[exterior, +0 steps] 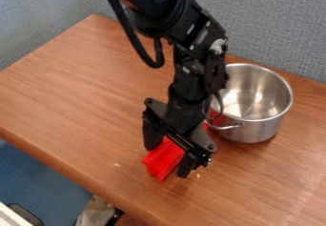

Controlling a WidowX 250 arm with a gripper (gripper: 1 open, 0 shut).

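Note:
My black gripper (pixel 171 148) is low over the wooden table (pixel 76 96), open, its fingers around a red block (pixel 162 159) lying on the tabletop. The block is partly hidden under the gripper. A steel pot (pixel 258 97) with a wire handle stands just right of the gripper and arm, with some red visible at its left side behind the arm.
The table's left and back-left area is clear. A grey wall runs along the back. Beyond the front-left edge are a blue floor and some objects at the bottom left.

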